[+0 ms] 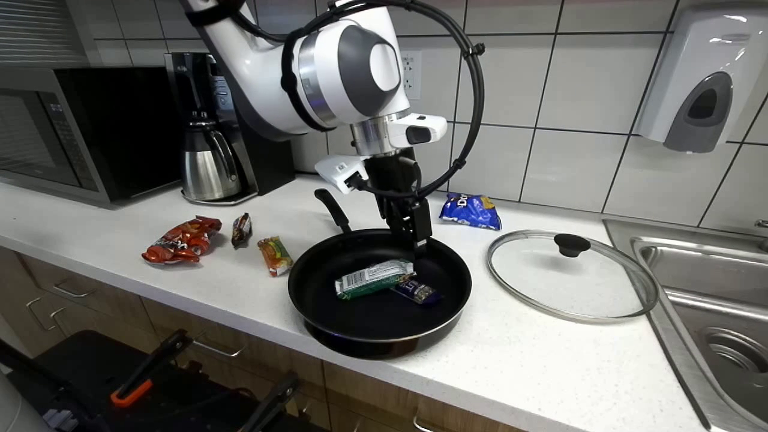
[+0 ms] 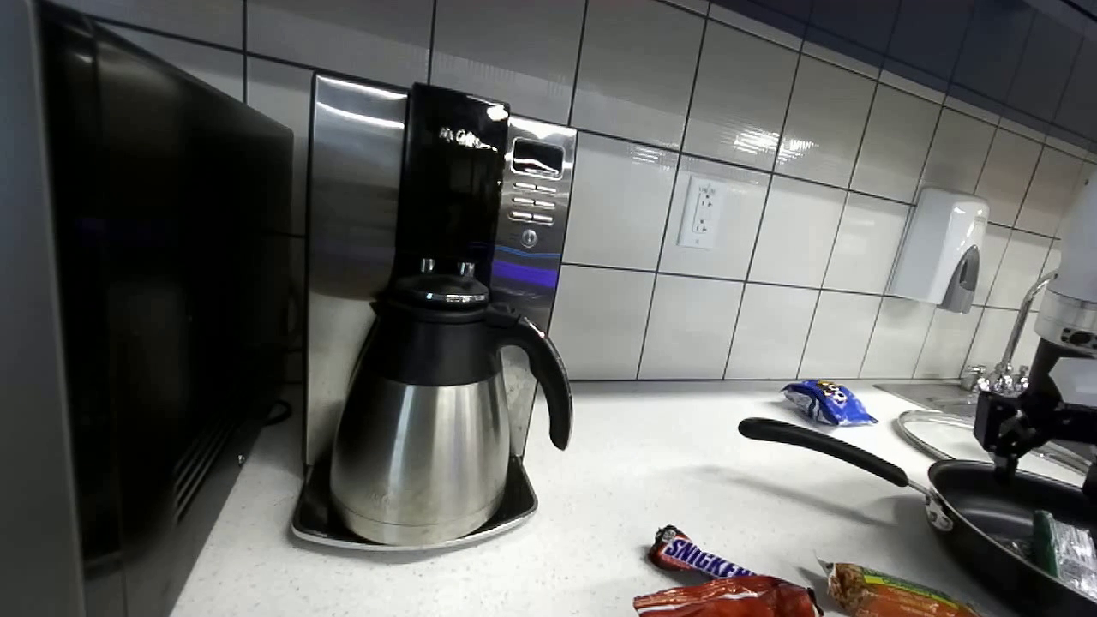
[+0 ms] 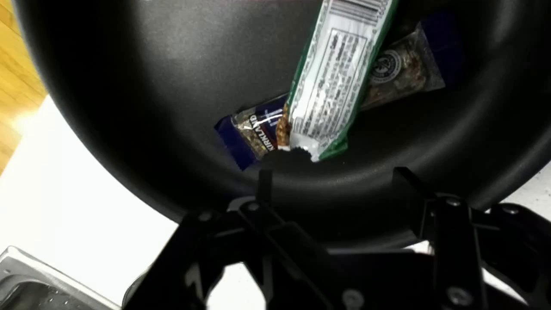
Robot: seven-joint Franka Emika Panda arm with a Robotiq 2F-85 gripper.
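Observation:
In the black frying pan (image 1: 338, 309) lie two wrapped bars. The green and white bar (image 1: 374, 278) rests across the blue Kirkland bar (image 1: 419, 291), hiding its middle. My gripper (image 1: 421, 248) is over the back part of the pan, close behind the green bar's end. In the wrist view the fingers of the gripper stand apart with nothing between them, and the green bar (image 3: 333, 82) lies just beyond the tips, clear of them.
A glass lid (image 1: 572, 288) lies right of the pan, before the sink (image 1: 709, 324). Left are an orange wrapper (image 1: 275, 255), a Snickers (image 1: 242, 230) and a red bag (image 1: 184, 240). A blue bag (image 1: 471, 211) sits by the wall; the coffee maker (image 1: 209, 158) stands at back left.

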